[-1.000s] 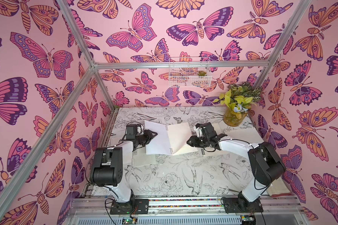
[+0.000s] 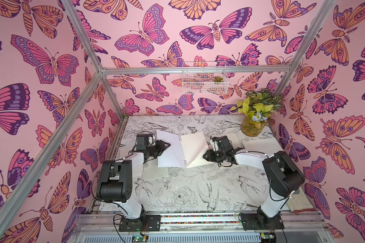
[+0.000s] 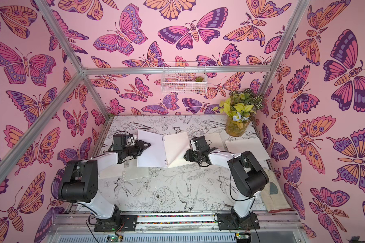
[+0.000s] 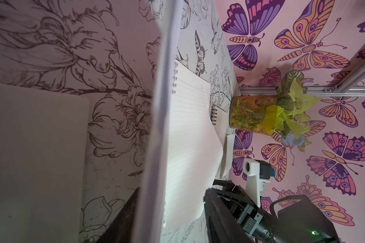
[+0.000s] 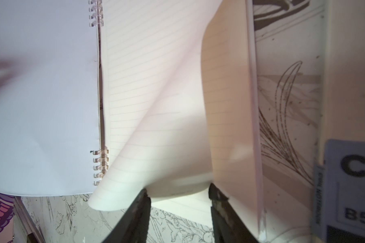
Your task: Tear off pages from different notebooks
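Observation:
An open spiral notebook lies mid-table, its white cover [image 2: 168, 149] folded to the left and its lined page [image 2: 192, 145] on the right. My left gripper stands part open at the cover, whose blurred edge [image 4: 154, 162] runs between its fingers. At the notebook's right side is my right gripper, its fingers [image 5: 223, 214] apart. The top page's near corner [image 5: 109, 194] is lifted and curled leftward, and its bent edge passes just in front of the fingertips. Firm contact with the page cannot be made out. The spiral binding [image 5: 101, 162] still carries the page.
Another notebook [image 2: 155, 170] lies under the left arm. More notebooks lie under and beyond the right arm, including a pale one [image 3: 247, 147] at the right. A plant in an amber pot [image 2: 253, 127] stands at the back right. The table's front is clear but for a cloth at the right.
The right gripper came slightly nearer the front. The page's near right corner has lifted. The left arm looks still.

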